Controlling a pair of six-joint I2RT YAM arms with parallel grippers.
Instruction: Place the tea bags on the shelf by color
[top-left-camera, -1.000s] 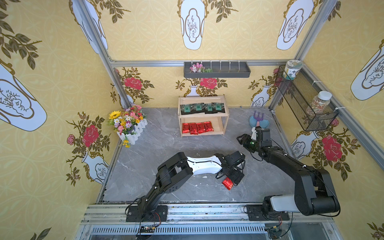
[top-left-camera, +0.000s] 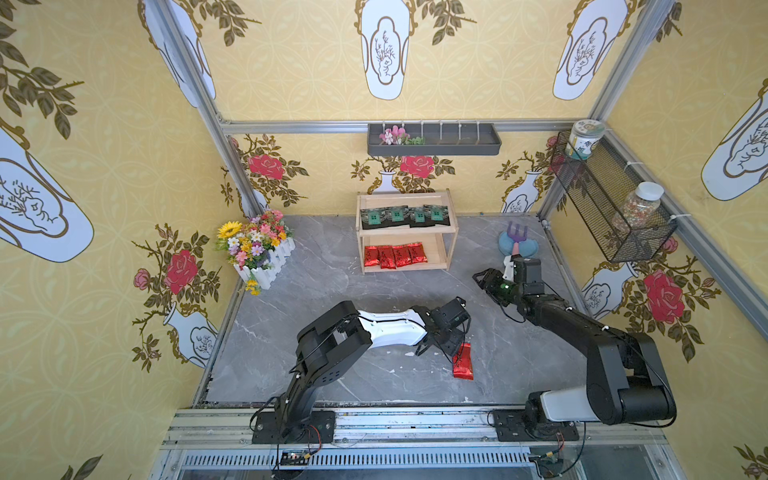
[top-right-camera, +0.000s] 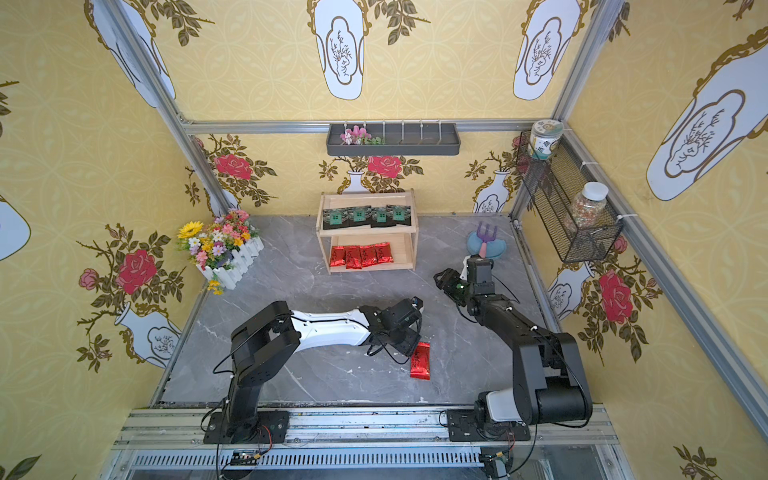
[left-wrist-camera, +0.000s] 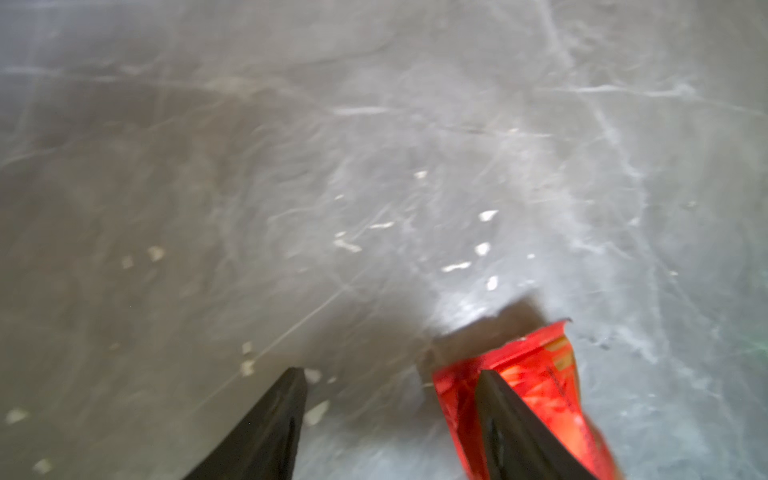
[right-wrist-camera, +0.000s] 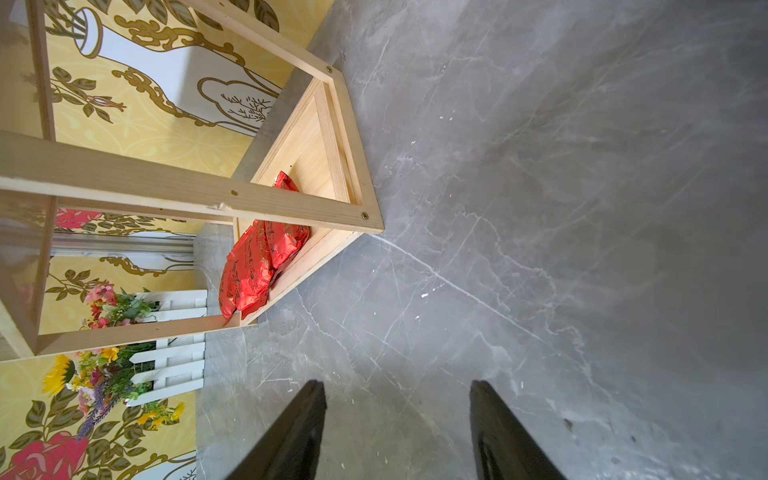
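A wooden two-level shelf (top-left-camera: 440, 232) stands at the back, green tea bags (top-left-camera: 404, 215) on top and red tea bags (top-left-camera: 393, 255) on the lower level. A single red tea bag (top-left-camera: 462, 360) lies flat near the front. My left gripper is open just above that bag (left-wrist-camera: 552, 400), one finger over its corner, nothing visibly between the fingers. My right gripper is open over bare table, to the right of the shelf, with the red bags visible inside it in the right wrist view.
Flowers in a white fence planter (top-left-camera: 268, 260) stand at the left. A mesh rack (top-left-camera: 608, 192) with jars hangs on the right wall, and a blue-purple object (top-left-camera: 512, 240) sits at back right. The table between is mostly clear.
My left gripper has moved to the left and toward the back, uncovering more of the front red tea bag. The right arm has shifted only slightly.
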